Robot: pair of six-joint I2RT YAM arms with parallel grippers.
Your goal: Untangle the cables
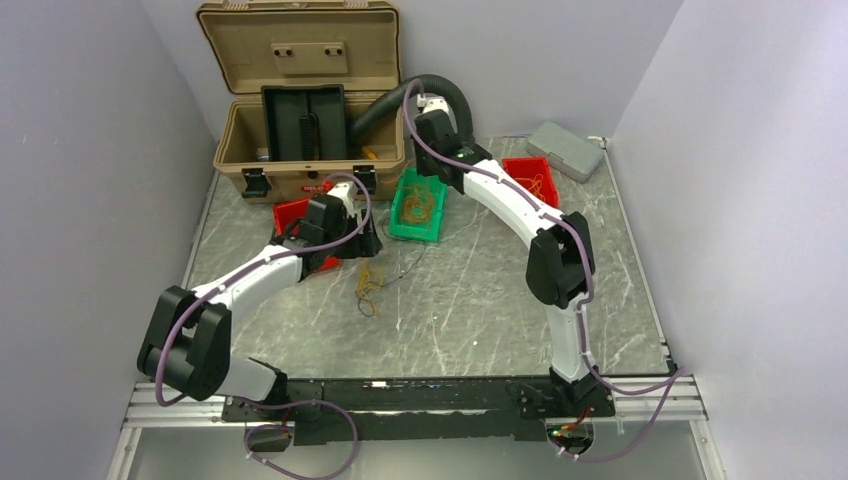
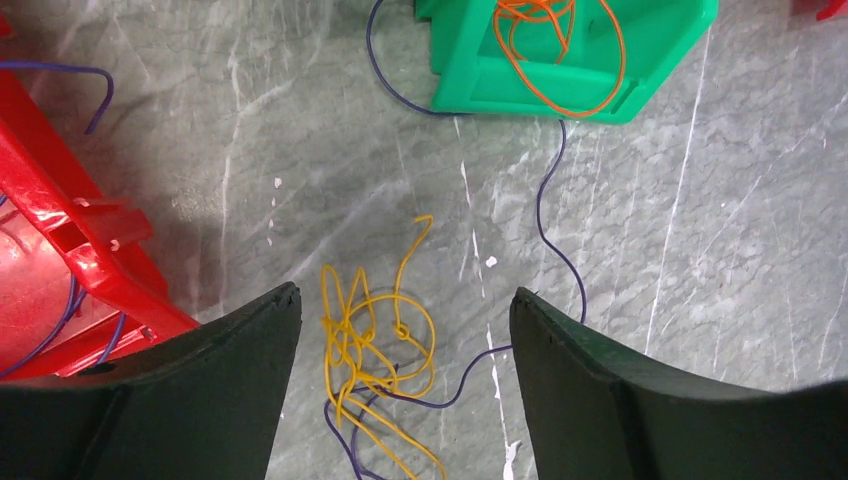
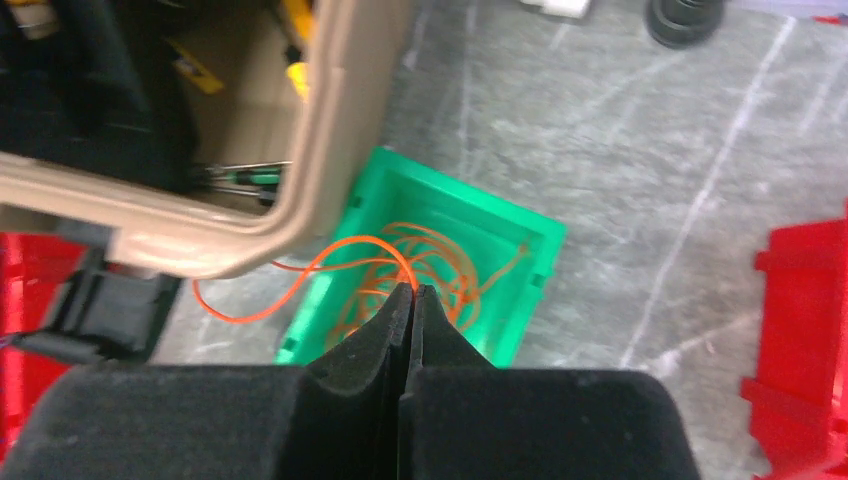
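Observation:
Between the spread fingers of my left gripper, which is open and empty, a tangled yellow cable [image 2: 365, 345] shows on the table beyond. A blue cable [image 2: 545, 225] runs from beneath the green bin [image 2: 590, 90] to the yellow tangle and passes through its lower part. My right gripper is shut at the toolbox's front right corner, with an orange cable [image 3: 360, 240] pinched at its fingertips. This cable arches left below the toolbox edge, and more orange loops lie in the green bin.
A red bin [image 2: 95, 255] with blue cable stands on the left, and another red bin [image 1: 531, 180] holds orange cable on the right. The open tan toolbox [image 1: 290, 180] blocks the back left. The front table is clear.

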